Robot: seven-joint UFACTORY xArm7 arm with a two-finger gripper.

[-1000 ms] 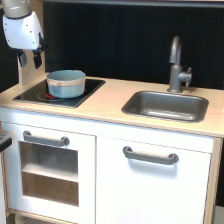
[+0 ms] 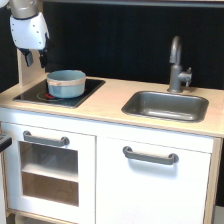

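At the upper left hangs my gripper (image 2: pixel 36 58), a white arm end with dark fingers pointing down. It is above and to the left of the grey-blue pot (image 2: pixel 67 88), apart from it. The two dark fingers stand apart, with a visible gap between them. Upright on the black cooktop (image 2: pixel 94 86) sits the pot; its inside is mostly hidden by the low viewing angle.
A steel sink (image 2: pixel 165 104) with a tall tap (image 2: pixel 177 65) is set into the right of the wooden counter (image 2: pixel 112 108). Bare counter lies between cooktop and sink. Below are an oven door (image 2: pixel 46 165) and a white cabinet door (image 2: pixel 150 185), both closed.
My gripper has shifted a little to the right, nearer to the pot. The pot, sink and doors look unchanged.
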